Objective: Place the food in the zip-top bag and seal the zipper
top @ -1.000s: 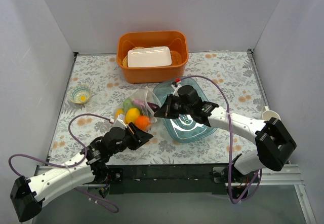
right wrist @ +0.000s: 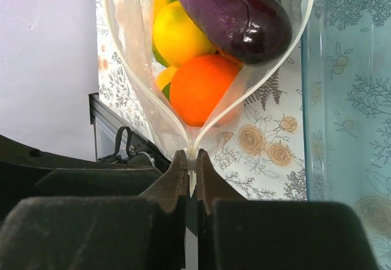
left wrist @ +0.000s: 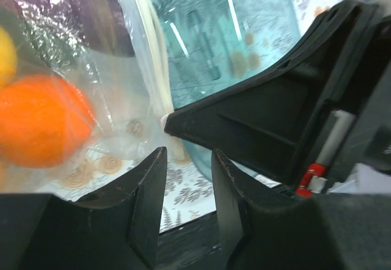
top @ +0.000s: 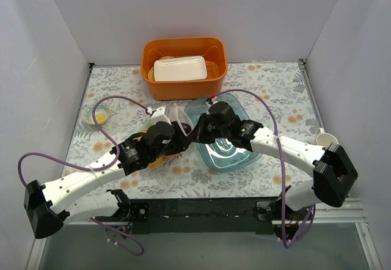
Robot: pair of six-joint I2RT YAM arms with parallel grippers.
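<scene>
Food fills a clear zip top bag [right wrist: 217,111]: a purple eggplant [right wrist: 235,13], an orange [right wrist: 203,88] and a yellow fruit [right wrist: 181,33] show in the right wrist view. The bag's mouth gapes above, its two rims meeting in a V at my right gripper, which is shut on that corner. In the left wrist view my left gripper is part open, fingers apart with nothing between them, just below the pinched bag edge [left wrist: 160,93] and the right gripper's tip. From above, both grippers nearly touch, hiding much of the bag.
A teal tray [top: 229,160] lies right of the bag. An orange bin [top: 183,90] holding a white container [top: 180,68] stands at the back. A patterned bowl [top: 98,114] sits at left, a white mug [top: 325,138] at far right.
From the front left, my left gripper has moved up and right over the bag to meet the right gripper, covering the fruit in the top view. The right arm has barely moved.
</scene>
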